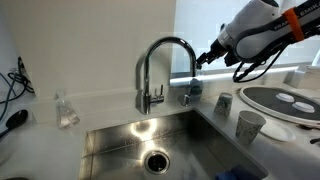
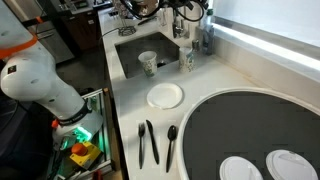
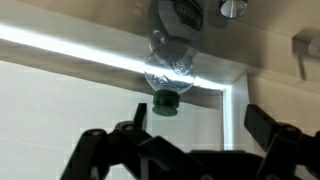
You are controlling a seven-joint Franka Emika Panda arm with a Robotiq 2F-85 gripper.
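Observation:
In the wrist view a clear bottle with a dark green cap (image 3: 166, 101) lies ahead of my open gripper. Its cap points toward me, left of the middle of the gap. The black fingers (image 3: 100, 153) stand wide apart, with nothing held between them. Exterior view 1 has the gripper (image 1: 204, 62) in the air behind the right rear corner of the sink, close to the tall faucet (image 1: 147, 75). From the other side, a clear bottle (image 2: 186, 58) stands upright on the counter below the arm; whether it is the capped one I cannot tell.
The steel sink (image 1: 110, 145) fills the middle front. Right of it stand a grey cup (image 1: 250, 125) and a smaller cup (image 1: 224, 103). A white plate (image 2: 165, 96), cutlery (image 2: 153, 142) and a large dark round tray (image 2: 250, 125) take up the counter.

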